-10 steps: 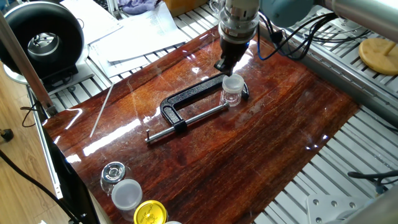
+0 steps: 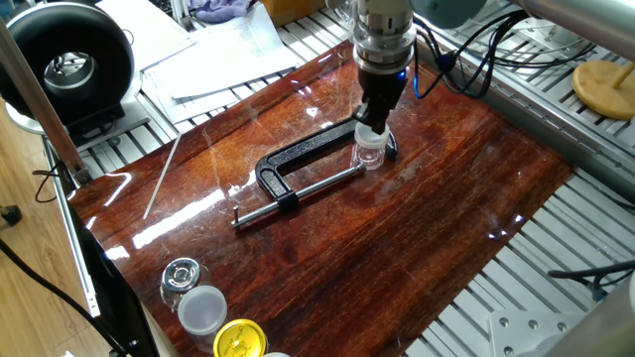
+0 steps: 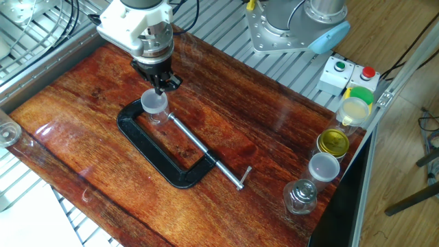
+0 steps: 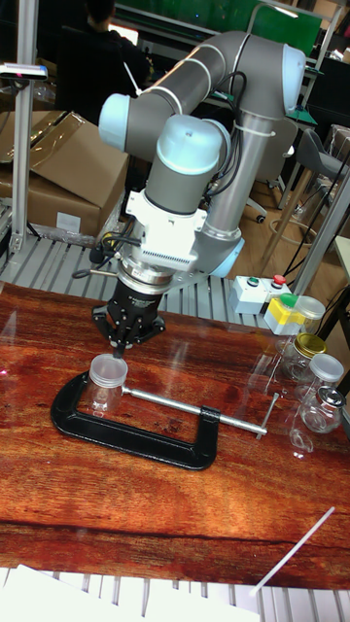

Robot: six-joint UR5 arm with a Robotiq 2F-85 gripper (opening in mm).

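A clear jar with a frosted white lid (image 2: pixel 371 137) stands upright at the open end of a black C-clamp (image 2: pixel 268 177), which lies flat on the table. The clamp's silver screw (image 3: pixel 192 135) points at the jar's side; whether it touches cannot be made out. Directly over the lid, my gripper (image 3: pixel 160 91) points down with its fingertips close together, and nothing shows between them. In exterior view 3 the gripper (image 4: pixel 117 351) narrows to a tip just above the jar lid (image 4: pixel 109 369). Contact between tip and lid is unclear.
Several jars line one table edge, among them a silver-lidded jar (image 3: pixel 302 192), a white-lidded one (image 3: pixel 324 167) and a gold-lidded one (image 3: pixel 334 143). Beyond them is a button box (image 3: pixel 336 74). The wooden table (image 2: pixel 446 228) is broadly clear elsewhere.
In exterior view 1 my gripper has shifted slightly right and down, from beside the lid's far edge to over the lid. Jar and clamp have not moved.
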